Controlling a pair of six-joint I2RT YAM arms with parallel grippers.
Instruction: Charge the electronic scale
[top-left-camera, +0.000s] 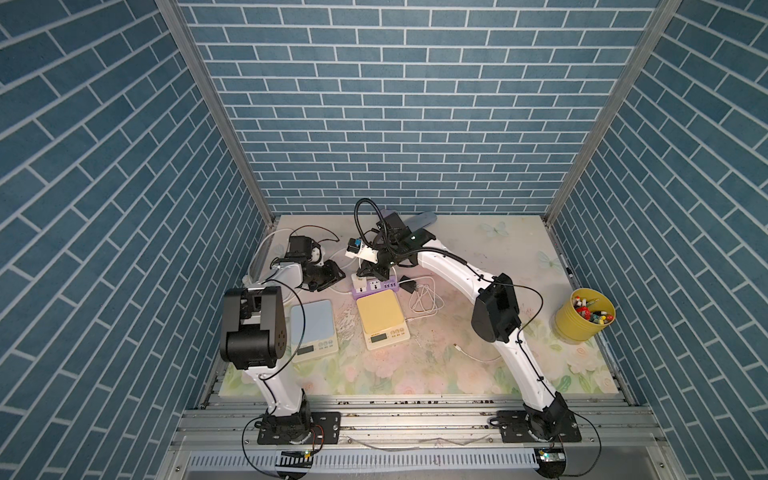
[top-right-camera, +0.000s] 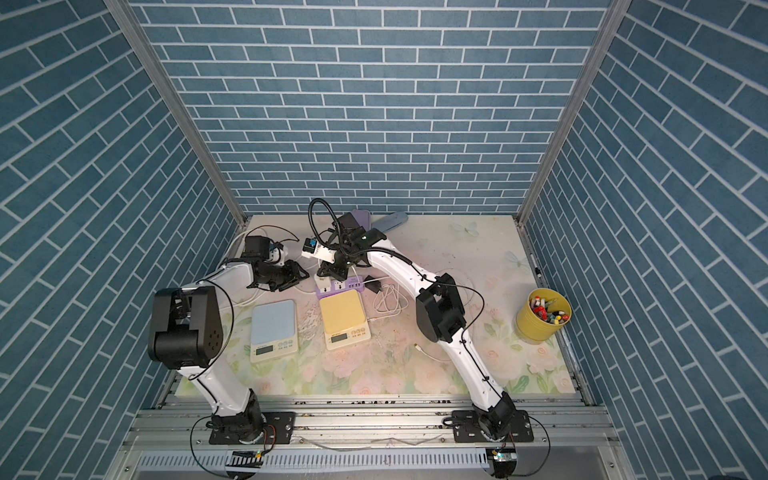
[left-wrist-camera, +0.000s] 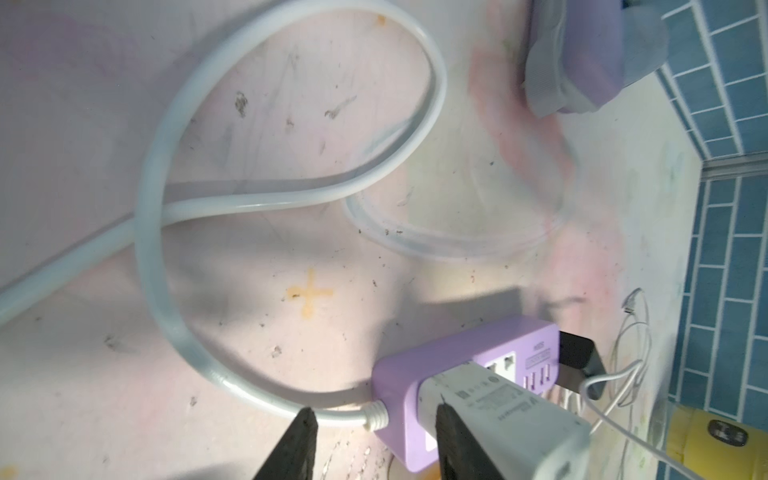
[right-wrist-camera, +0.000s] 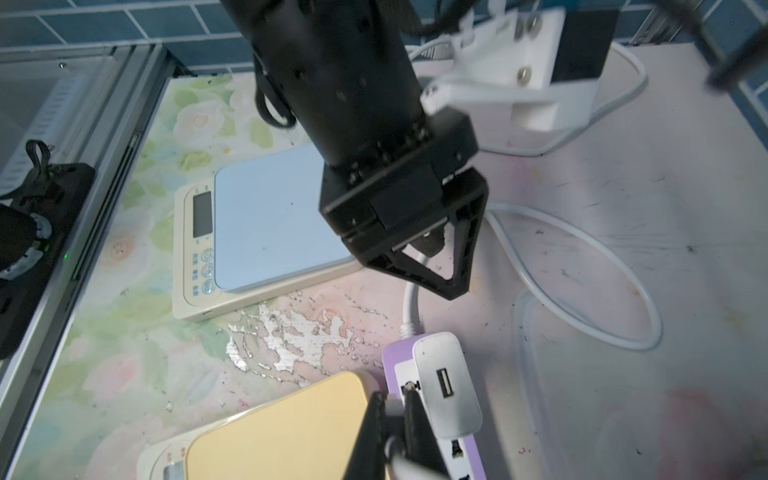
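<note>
A white charger (right-wrist-camera: 449, 384) with a USB port on top is plugged into the purple power strip (top-left-camera: 390, 284). My right gripper is shut on a white cable end (right-wrist-camera: 393, 404), just beside the charger in the right wrist view; the fingers mostly hide the plug. The left gripper stands part open left of the strip, with nothing seen between its fingers. Of the two scales, the yellow-topped one (top-left-camera: 381, 312) lies right in front of the strip and the blue-topped one (right-wrist-camera: 276, 216) farther left.
A loose bundle of white cable (top-left-camera: 426, 296) lies right of the strip near a black plug (top-left-camera: 408, 284). Another cable end (top-left-camera: 457, 346) rests farther forward. The strip's thick cord (left-wrist-camera: 160, 240) loops on the left. At far right stands a yellow bucket (top-left-camera: 577, 320).
</note>
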